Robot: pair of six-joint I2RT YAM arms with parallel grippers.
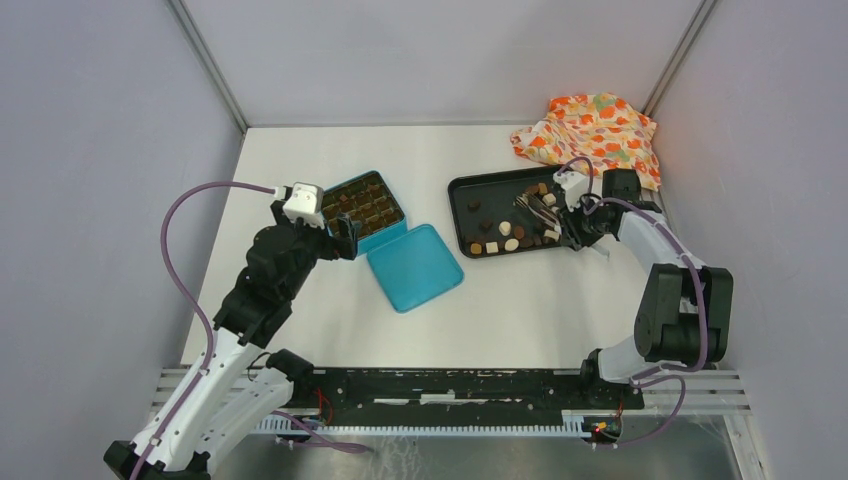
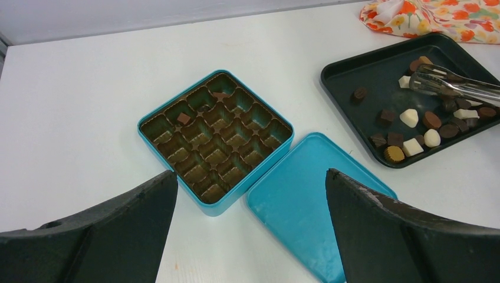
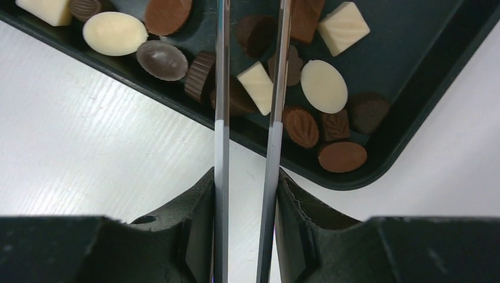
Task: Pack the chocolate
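Note:
In the left wrist view, a blue-rimmed box [image 2: 215, 209] with brown compartments holds a small square chocolate [image 2: 184, 118] and what look like two darker pieces in its far compartments. My left gripper hovers over the near side of the box, open and empty. Loose white, tan and dark chocolates lie in the black tray [image 2: 352, 73]. My right gripper is closed partway around the metal tongs [image 3: 221, 147], whose two arms stand apart. The tongs reach over the tray among the chocolates; in the right wrist view their tips are out of frame.
Beside the box lies a flat blue lid [image 1: 415, 268]. A flowered cloth [image 1: 595, 135] is bunched behind the tray at the back right. White table [image 1: 480, 325] shows clear in front of the lid and tray.

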